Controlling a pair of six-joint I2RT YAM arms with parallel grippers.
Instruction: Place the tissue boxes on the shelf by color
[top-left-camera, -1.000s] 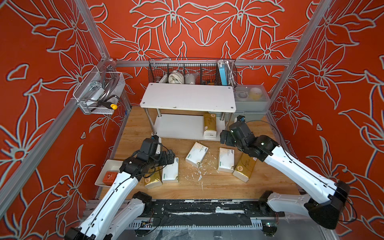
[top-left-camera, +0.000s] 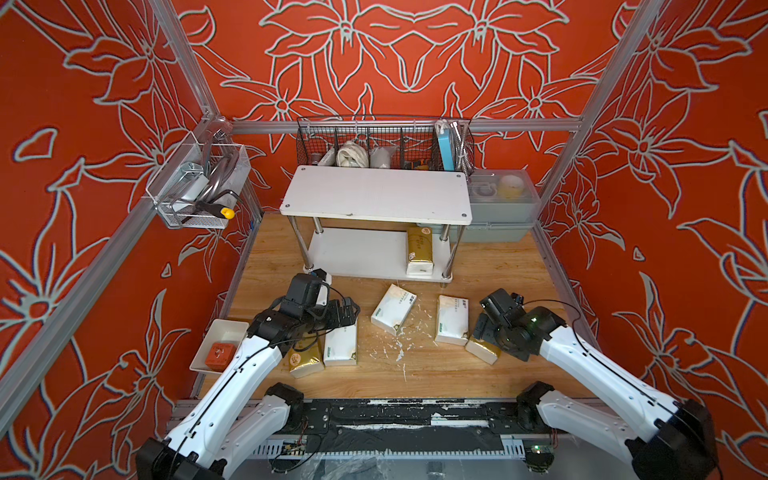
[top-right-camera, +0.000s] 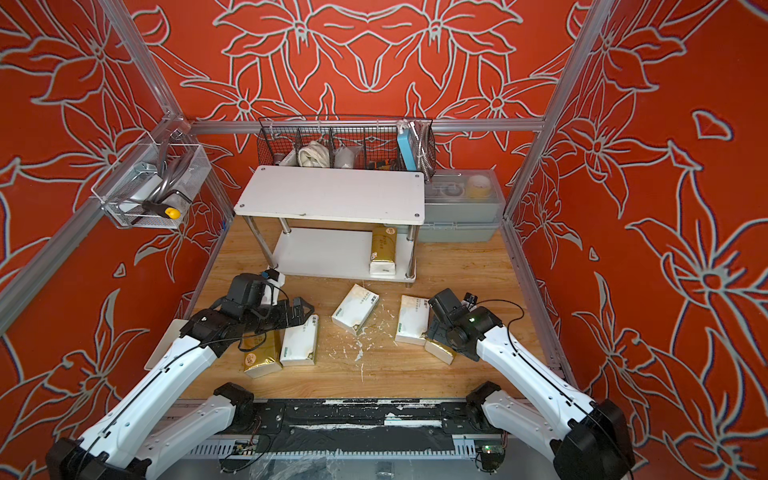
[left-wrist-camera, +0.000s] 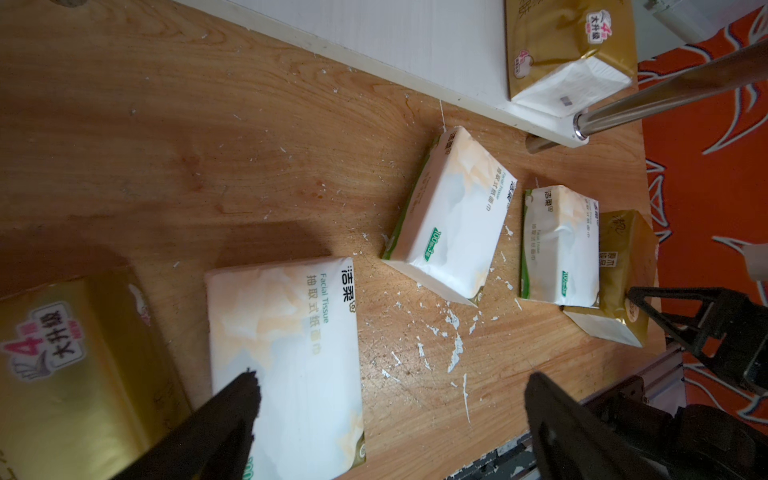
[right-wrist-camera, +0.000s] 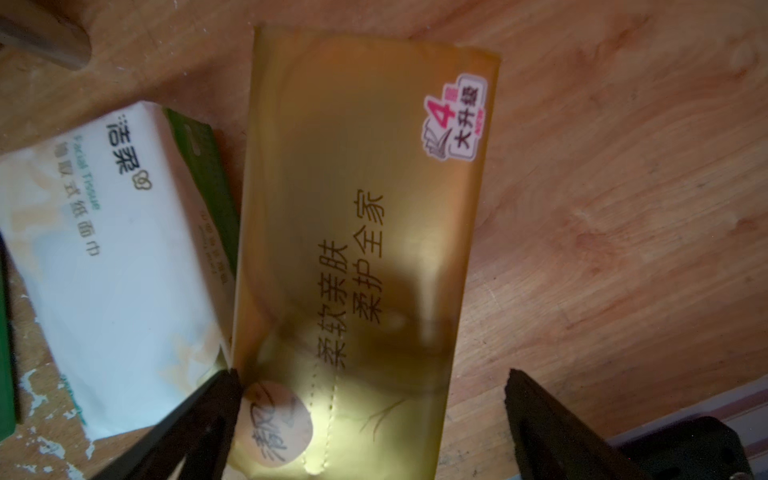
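Note:
A gold tissue pack (top-left-camera: 420, 246) lies on the lower shelf (top-left-camera: 358, 252), at its right end. On the table are white packs (top-left-camera: 393, 308) and two gold packs. My left gripper is open over the left gold pack (left-wrist-camera: 76, 368) and white pack (left-wrist-camera: 285, 360). My right gripper is open around the right gold pack (right-wrist-camera: 360, 160), low over it, with its left finger at the pack's edge beside a white pack (right-wrist-camera: 112, 280).
The upper shelf (top-left-camera: 376, 192) is bare. A wire basket (top-left-camera: 404, 140) and plastic boxes (top-left-camera: 500, 216) stand behind the shelf. A small tray (top-left-camera: 204, 352) sits at the far left. The lower shelf is clear left of its gold pack.
My right gripper has moved from near the shelf's right end down over the right gold pack. My left gripper has shifted slightly right.

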